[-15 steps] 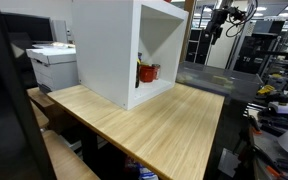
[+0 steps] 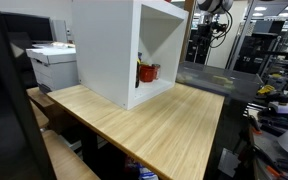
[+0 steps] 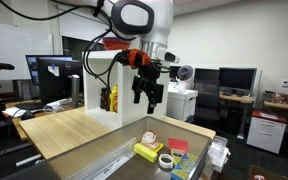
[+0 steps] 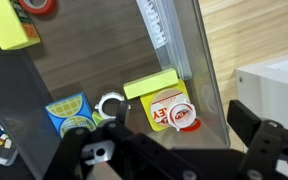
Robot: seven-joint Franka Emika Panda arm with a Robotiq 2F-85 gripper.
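Note:
My gripper is open in the wrist view, with its dark fingers spread wide. Beyond the gap lies a yellow-and-red package with a white round part (image 4: 173, 108), inside a tray. In exterior view 2 the gripper (image 3: 148, 104) hangs above the open tray (image 3: 100, 157), clear of its contents. A yellow block (image 4: 151, 83) adjoins the package. To the left of the package are a white ring (image 4: 110, 104) and a blue-and-yellow packet (image 4: 71, 112). A yellow box (image 4: 15, 27) and a red ring (image 4: 37, 5) lie toward the upper left.
A white open-sided shelf unit (image 2: 107, 50) stands on the wooden table (image 2: 149, 126), with a red can (image 2: 146, 73) inside. The tray's clear side wall (image 4: 200, 58) runs beside the package. Much of the tabletop in front of the shelf is bare.
In exterior view 1 the arm at the back has shifted left, toward the shelf. The shelf and tabletop look the same.

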